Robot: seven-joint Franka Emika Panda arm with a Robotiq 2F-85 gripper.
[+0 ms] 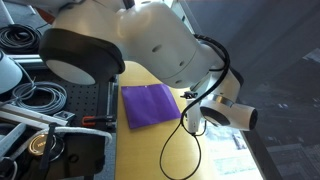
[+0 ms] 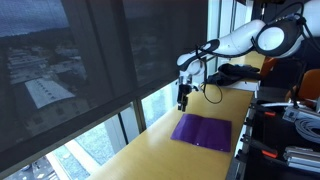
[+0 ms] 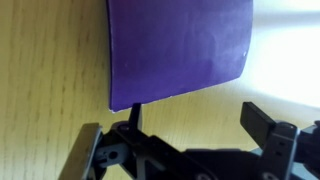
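Observation:
A flat purple cloth (image 1: 150, 104) lies on the wooden table in exterior view 1. Exterior view 2 has the same cloth (image 2: 203, 131) at the right part of the table, a faint crease across it. Beside its far edge and above the table, my gripper (image 2: 183, 102) points down. From the wrist, the cloth (image 3: 180, 50) fills the upper middle, with its near edge and one corner ahead of the fingers. The gripper stands open, its fingers wide apart and nothing between them. Contact with the table cannot be made out.
Bare table (image 2: 150, 150) stretches left of the cloth. A dark perforated bench (image 1: 85, 100) with coiled cables borders the table in exterior view 1. A loose black cable (image 1: 163, 160) hangs from the arm. Windows and a grey blind (image 2: 75, 60) line one side.

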